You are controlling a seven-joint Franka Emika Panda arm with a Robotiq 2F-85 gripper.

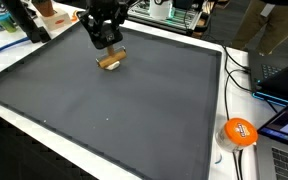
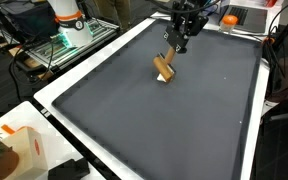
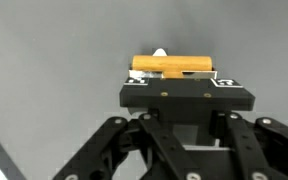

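A T-shaped wooden piece, like a small mallet (image 1: 112, 60), hangs head down beneath my gripper (image 1: 109, 46). The fingers are shut on its upright handle. In the second exterior view its round head (image 2: 164, 70) lies slantwise, low over the grey table. From the wrist, the orange-brown head (image 3: 171, 63) runs crosswise just beyond the black gripper block, which hides most of the handle. A small white object (image 2: 161, 78) shows at the head's edge; its shape is mostly covered. Whether the head touches it or the table, I cannot tell.
The grey tabletop (image 1: 134, 110) is wide and bare toward the front and right. An orange-topped white container (image 1: 236, 134) stands beyond the right edge, near a laptop (image 1: 280, 158). Cables and clutter lie past the back edge.
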